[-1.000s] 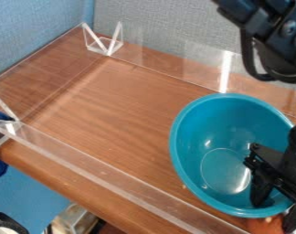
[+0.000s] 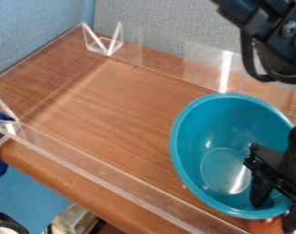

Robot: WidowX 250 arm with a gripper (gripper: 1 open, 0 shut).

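A large teal bowl (image 2: 206,132) sits on the wooden board at the right. My black gripper (image 2: 267,183) reaches down at the bowl's right side, its body over the rim and partly inside. Its fingertips are dark and overlap, so what lies between them is hard to see. Something orange shows just below the bowl at the lower right, mostly hidden by the gripper.
The wooden board (image 2: 108,101) is clear to the left of the bowl, edged by low transparent walls with corner brackets (image 2: 101,41). A grey padded wall stands behind. Dark blue and metal items lie off the board at lower left.
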